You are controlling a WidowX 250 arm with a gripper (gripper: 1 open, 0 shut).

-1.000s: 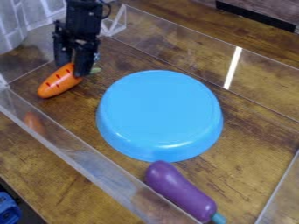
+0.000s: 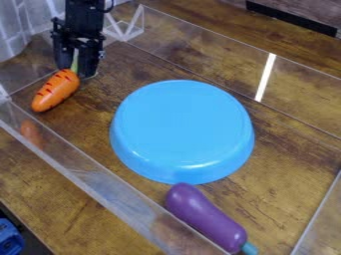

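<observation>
A dark gripper (image 2: 76, 50) hangs at the upper left, over the top end of an orange toy carrot (image 2: 56, 92), which lies on the wooden floor of a clear-walled enclosure. The carrot's green top is mostly behind the gripper. Whether the fingers are open or shut, or touching the carrot, I cannot tell.
A large blue disc (image 2: 181, 129) fills the middle. A purple toy eggplant (image 2: 206, 216) lies at the bottom right. Clear walls run along the left and right. The wooden floor at upper right is bare.
The gripper has shifted left. The carrot has moved slightly left and now lies at a steeper angle.
</observation>
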